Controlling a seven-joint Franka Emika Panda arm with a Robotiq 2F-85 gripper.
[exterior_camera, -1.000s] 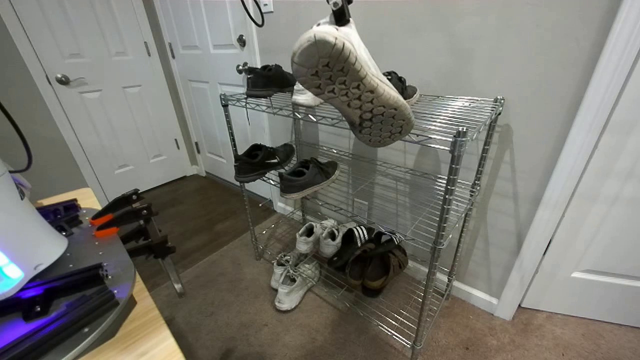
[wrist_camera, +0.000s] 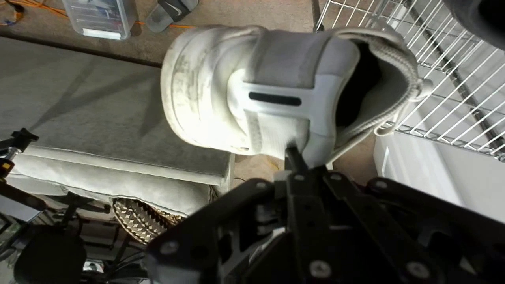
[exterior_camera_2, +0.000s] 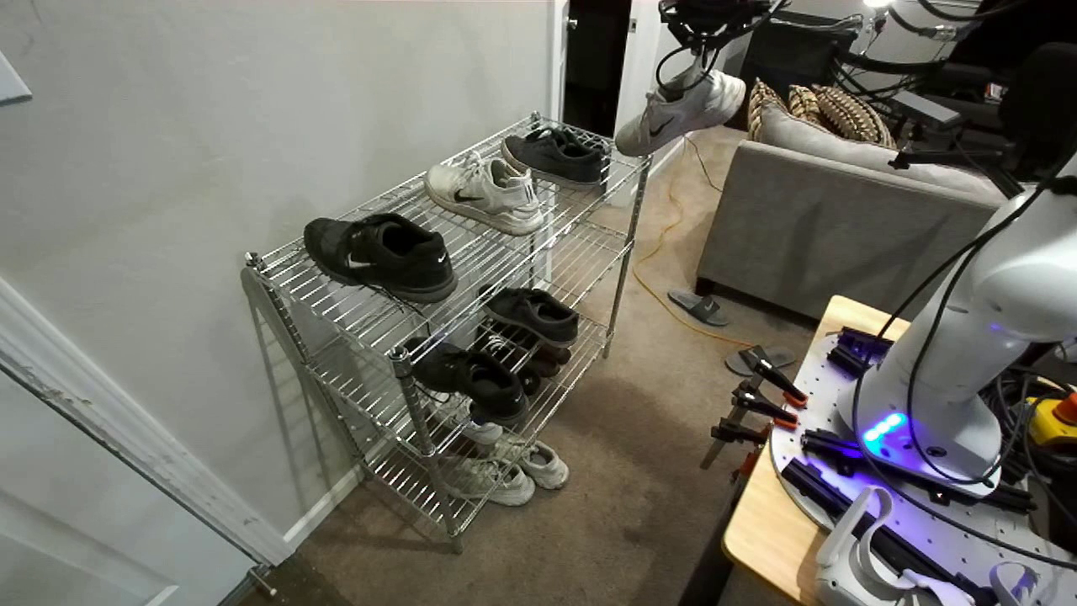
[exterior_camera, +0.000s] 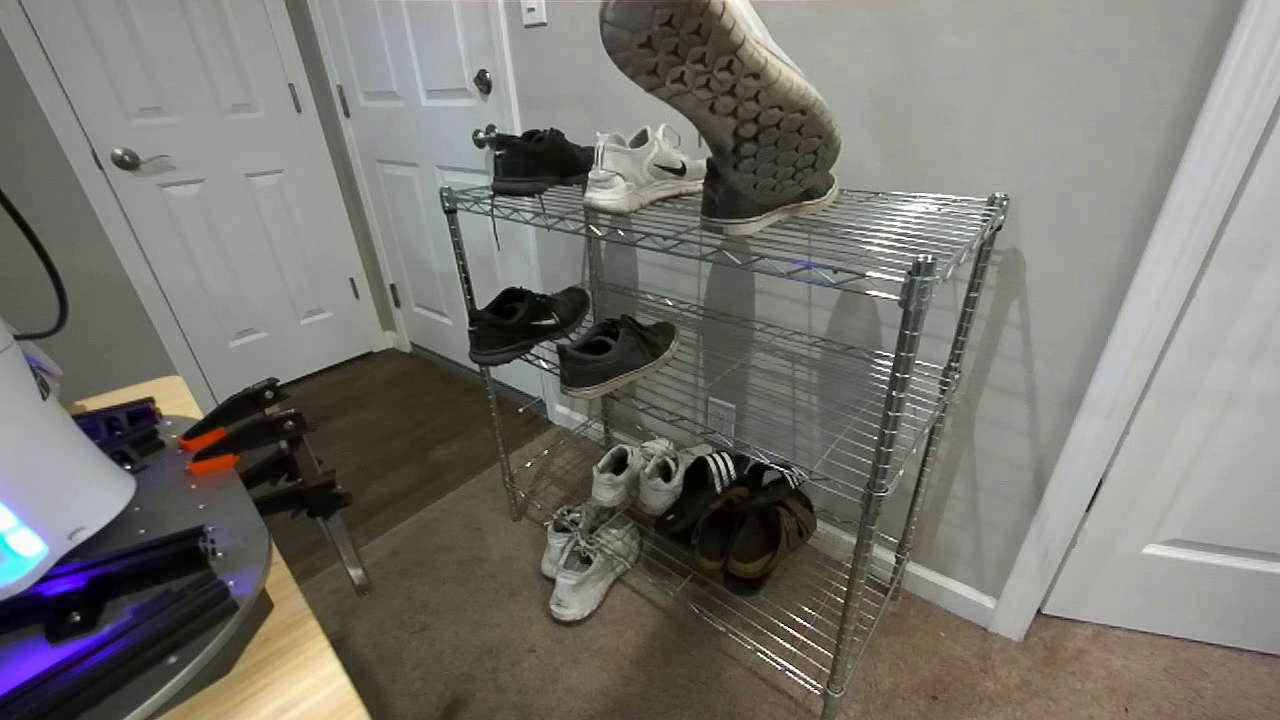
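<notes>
A white sneaker (wrist_camera: 279, 94) fills the middle of the wrist view, with my gripper shut on the side of its collar. Seen from exterior view 2, the same white sneaker (exterior_camera_2: 684, 113) hangs toe-down just off the right end of the wire rack (exterior_camera_2: 474, 252). Exterior view 1 shows its grey patterned sole (exterior_camera: 744, 90), tilted, overlapping a dark shoe (exterior_camera: 726, 204) on the top shelf; the gripper is out of that frame. On that shelf also stand a white Nike sneaker (exterior_camera_2: 485, 194) and a black Nike shoe (exterior_camera_2: 379, 252).
Two dark shoes sit on the middle shelf. Several light shoes and dark sandals (exterior_camera: 756, 522) occupy the lowest level. Bare wire shows at the top shelf's right end (exterior_camera: 924, 216). A sofa (exterior_camera_2: 828, 222) stands beyond the rack.
The gripper has left the frame's top.
</notes>
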